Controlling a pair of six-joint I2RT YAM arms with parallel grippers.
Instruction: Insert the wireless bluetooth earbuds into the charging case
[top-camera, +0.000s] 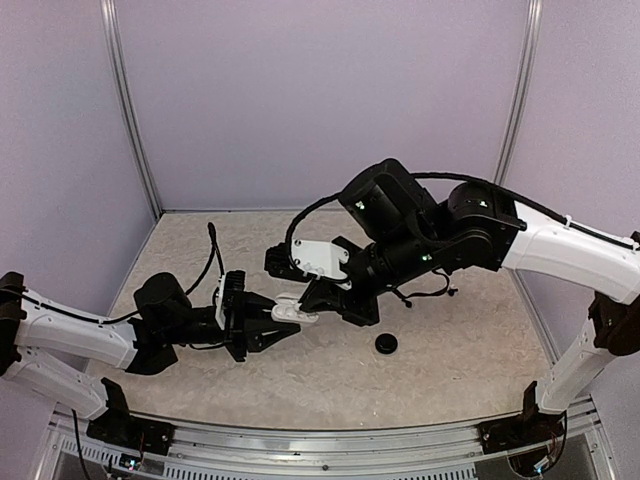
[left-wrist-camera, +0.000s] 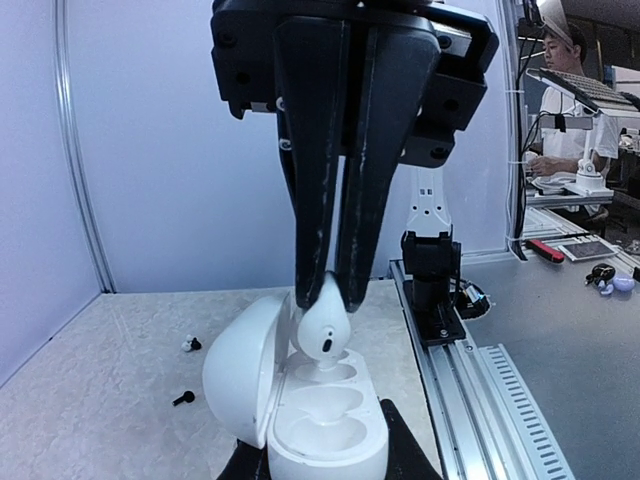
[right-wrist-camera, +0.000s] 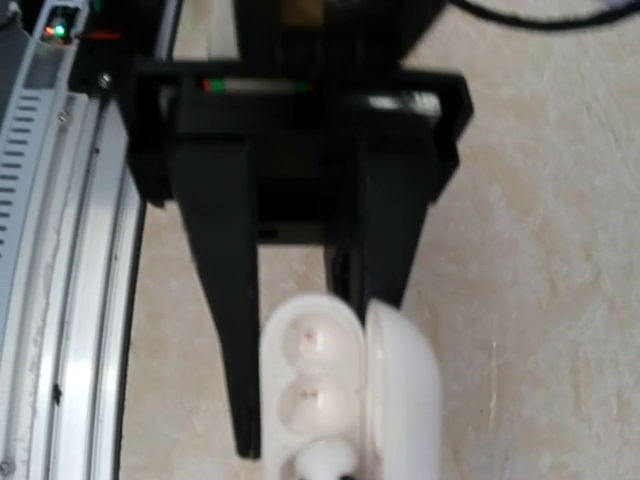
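Note:
My left gripper (top-camera: 278, 325) is shut on the white charging case (left-wrist-camera: 328, 450), which stands with its lid (left-wrist-camera: 240, 370) open and its cavities facing up. A white earbud (left-wrist-camera: 323, 330) sits at the far end of the case, above the last cavity. My right gripper (top-camera: 312, 303) hangs over that end, its fingertips together at the earbud's top; whether they grip it I cannot tell. In the right wrist view the earbud (right-wrist-camera: 325, 462) shows at the bottom edge, and the two other cavities are empty.
A round black object (top-camera: 386, 343) lies on the table (top-camera: 300, 390) to the right. Small objects (left-wrist-camera: 190, 343) lie on the table in the left wrist view. Rails run along the front edge.

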